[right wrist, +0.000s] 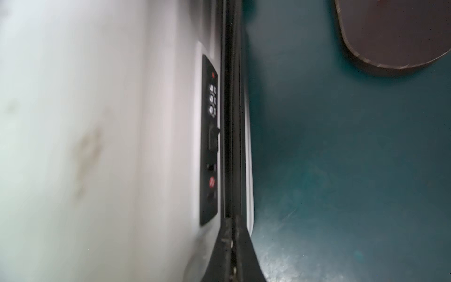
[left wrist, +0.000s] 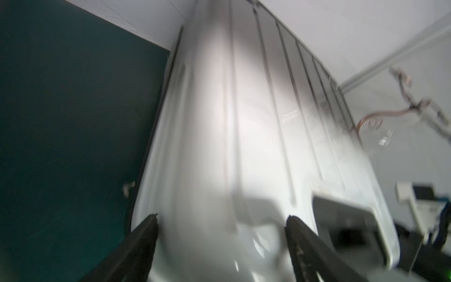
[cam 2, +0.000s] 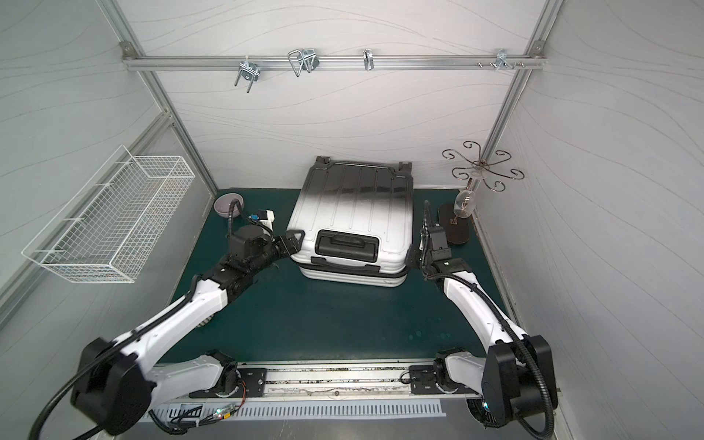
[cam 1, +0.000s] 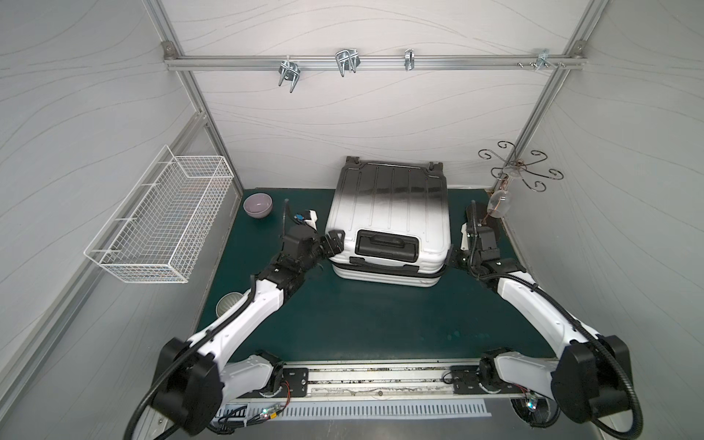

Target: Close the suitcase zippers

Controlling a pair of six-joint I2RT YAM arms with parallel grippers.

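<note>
The suitcase [cam 1: 390,209], silver-white fading to black at its far end, lies flat with its handle [cam 1: 387,245] toward me. A dark zipper band [right wrist: 233,103] runs along its right side, beside the combination lock [right wrist: 210,136]. At the front-right corner my right gripper is shut at that band; whether a zipper pull sits between the fingers I cannot make out. My left gripper is part open at the near left corner, fingers spread before the white shell. In the left wrist view a small light pull [left wrist: 127,189] shows on the suitcase's left seam.
A purple bowl [cam 1: 258,205] stands at the back left and a wire basket [cam 1: 172,212] hangs on the left wall. A brown board [cam 2: 454,223] lies right of the suitcase. The green table [cam 1: 366,322] in front is clear.
</note>
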